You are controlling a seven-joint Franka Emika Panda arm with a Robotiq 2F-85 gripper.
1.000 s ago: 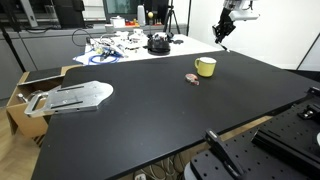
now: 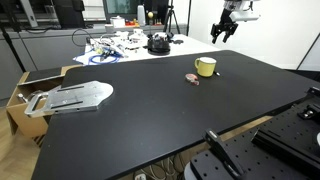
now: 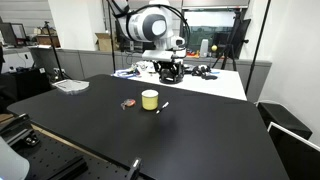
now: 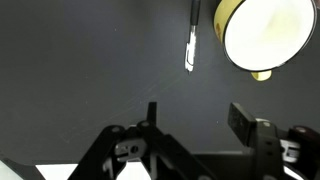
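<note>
My gripper stands open, with only bare dark table between its fingers in the wrist view. In exterior view 2 the gripper (image 3: pixel 168 74) hangs above the table, behind a yellow mug (image 3: pixel 150 100). The mug (image 4: pixel 268 32) is upright, its pale inside and handle showing at the upper right of the wrist view. Beside it lies a slim black-and-white pen (image 4: pixel 191 45), apart from the fingers. A small reddish object (image 3: pixel 128 103) rests on the mug's other side; its kind is unclear.
The black table (image 2: pixel 120 130) is mostly clear. A flat silvery plate-like thing (image 2: pixel 78 97) lies near its far-left end in exterior view 1. Cables and gear clutter a white surface (image 2: pixel 195 47) behind.
The gripper at the top right of exterior view 1 has opened, the pen it held now lying on the table. The mug and the reddish object have not moved.
</note>
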